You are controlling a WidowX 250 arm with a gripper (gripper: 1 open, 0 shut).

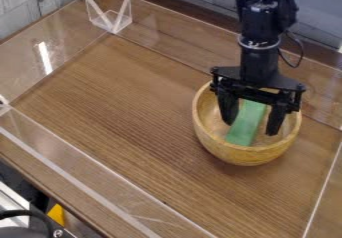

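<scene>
My gripper (pixel 251 115) is at the right, over a wooden bowl (pixel 235 150), its two black fingers spread open at the bowl's opening. A green object (pixel 242 128) lies in the bowl between the fingers, partly hidden behind the black gripper body. I cannot tell whether the fingertips touch it.
A clear plastic V-shaped piece (pixel 110 14) stands at the back left of the wooden table (pixel 100 112). The left and middle of the table are otherwise clear. A yellow item (pixel 54 210) shows beyond the table's lower left edge.
</scene>
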